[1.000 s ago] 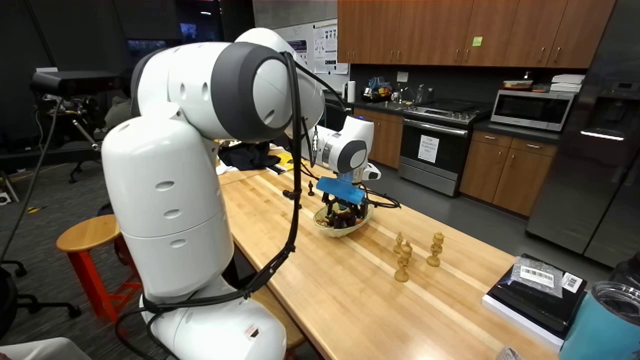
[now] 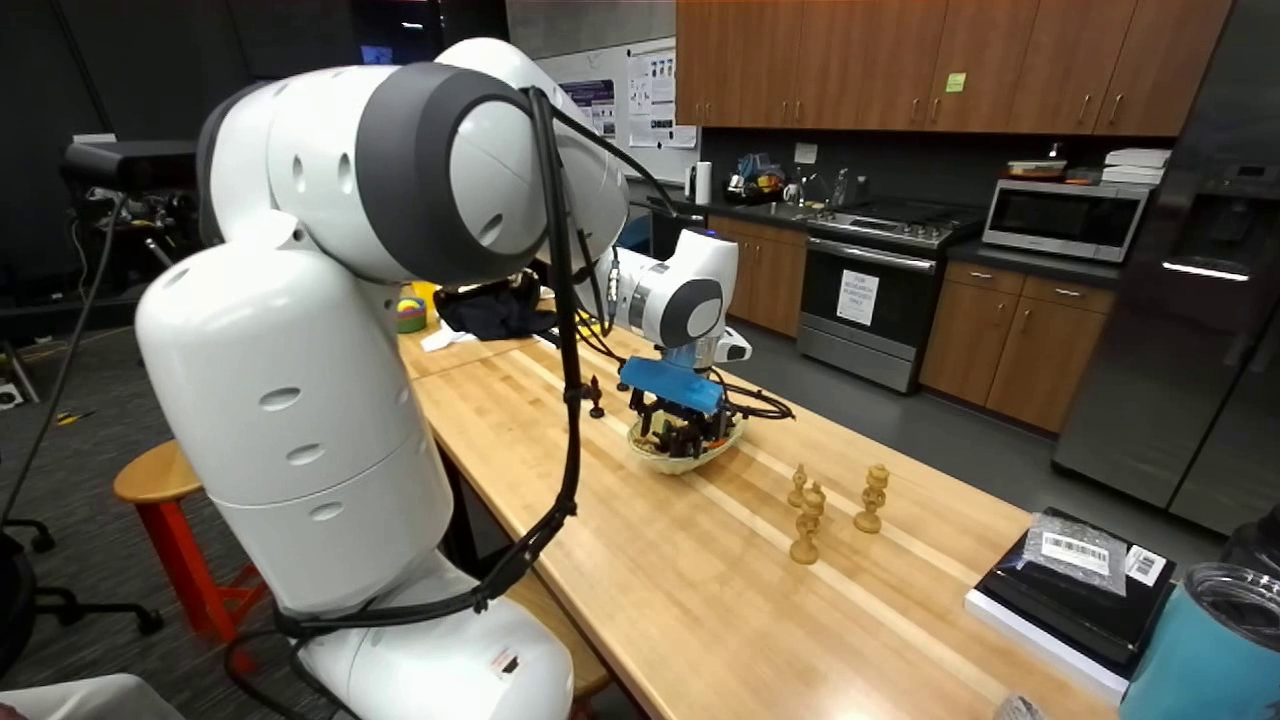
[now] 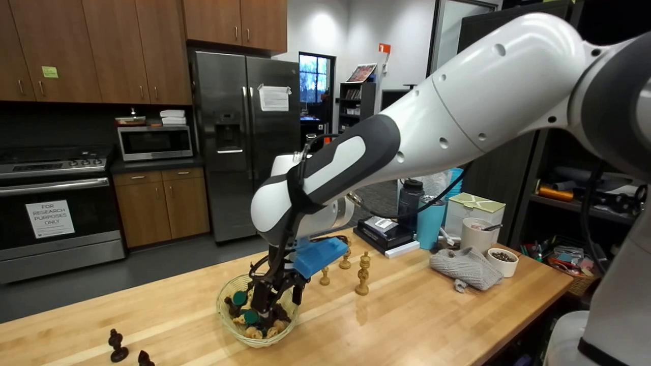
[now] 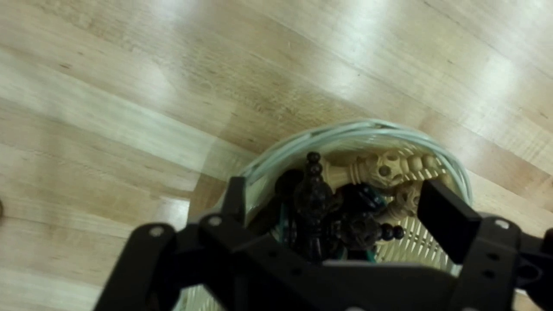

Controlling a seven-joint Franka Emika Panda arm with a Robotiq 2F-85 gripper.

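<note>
A woven basket (image 4: 363, 126) fills the lower middle of the wrist view, holding a jumble of dark chess pieces (image 4: 313, 199) and light chess pieces (image 4: 386, 168). My gripper is open over it, one finger at the left rim and the other over the right side. No piece is visibly held by the fingers. In exterior view 2 the gripper reaches down at the basket (image 3: 227, 323), partly hiding its contents. Light chess pieces (image 2: 807, 524) stand on the table to the right of the basket. Two dark chess pieces stand on the other side.
Past the light pieces, a black box (image 2: 1074, 588) and a blue tumbler (image 2: 1212, 648) occupy the table's end. A grey cloth (image 3: 468, 268), a white mug (image 3: 477, 235) and a small bowl (image 3: 502, 262) sit there too. The table (image 2: 672, 576) is bare along its front.
The arm has swung leftward in exterior view 1, and the gripper has shifted slightly left and down over the basket. The basket and the light pieces stay put.
</note>
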